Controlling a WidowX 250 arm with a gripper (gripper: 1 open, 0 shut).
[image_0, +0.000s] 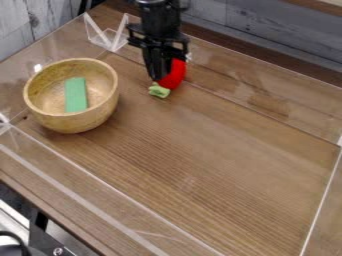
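Observation:
My black gripper (158, 65) hangs at the top centre, shut, its tips down at the left side of a red object (175, 72). Just below is a small pale green piece (159, 90) on the wooden table. A tan bowl (108, 98) at the left holds a green block (76, 94). Whether the gripper touches the red object is unclear.
The wooden table (234, 170) is clear across the right and front. A clear plastic item (107, 36) stands at the back left, near the grey wall along the table's edge.

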